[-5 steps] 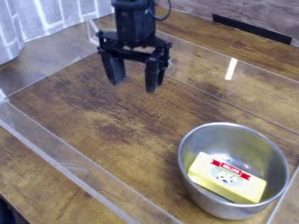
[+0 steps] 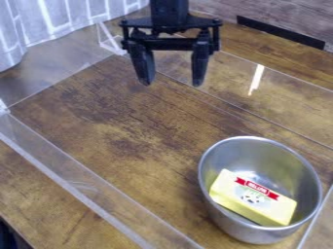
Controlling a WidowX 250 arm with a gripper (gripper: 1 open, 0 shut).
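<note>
My black gripper (image 2: 172,66) hangs at the top centre of the camera view, fingers apart and empty, above the wooden surface. At the lower right stands a steel bowl (image 2: 219,153), holding a yellow block (image 2: 260,204) with a red and white label, lying tilted inside it. The gripper is well away from the bowl, up and to the left of it.
The wooden table (image 2: 117,131) is clear through the middle. Clear plastic edging (image 2: 65,170) runs along the left side, and a pale translucent object (image 2: 19,29) stands at the upper left corner.
My gripper has risen and shifted right, turning to face more squarely to the camera. The bowl and yellow block are unchanged.
</note>
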